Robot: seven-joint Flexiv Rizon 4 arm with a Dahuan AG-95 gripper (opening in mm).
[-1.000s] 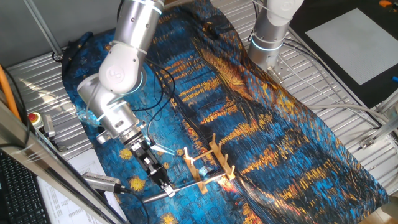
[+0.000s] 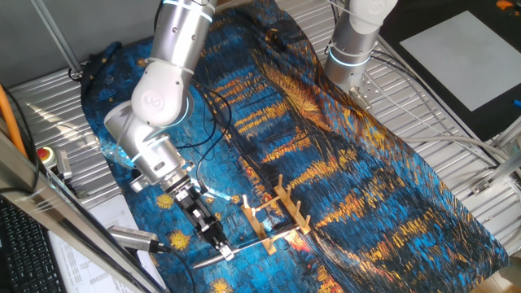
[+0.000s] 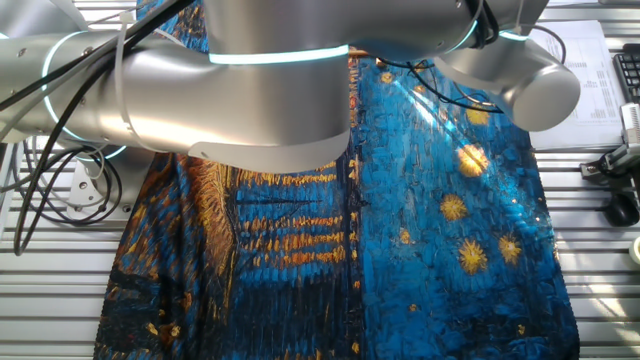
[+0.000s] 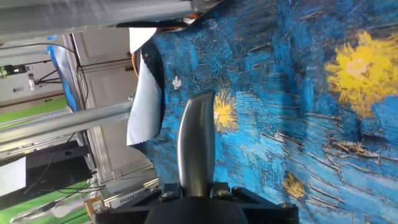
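A long, slim metal utensil (image 2: 205, 261) lies crosswise in my gripper (image 2: 224, 251), which is shut on it in exterior view 1. Its far end reaches in among the bars of a small wooden peg rack (image 2: 255, 228) on the cloth; whether it rests on the rack or hangs just above cannot be told. In the wrist view, the utensil's smooth grey handle (image 4: 196, 140) stands up from the black gripper parts at the bottom edge, and the fingertips are hidden there. Exterior view 2 shows neither rack nor gripper, only the arm across the top.
A blue and orange painted cloth (image 2: 366, 207) covers the table, largely clear right of the rack. The arm's own base column (image 2: 350, 57) stands at the back. Left are a metal post (image 2: 77, 212), a laptop (image 2: 24, 252) and a grey device with a cable (image 2: 133, 238).
My gripper and the utensil have shifted slightly right and toward the front. The rack's near ends sit a little farther right, and a light-blue patch between its rails no longer shows.
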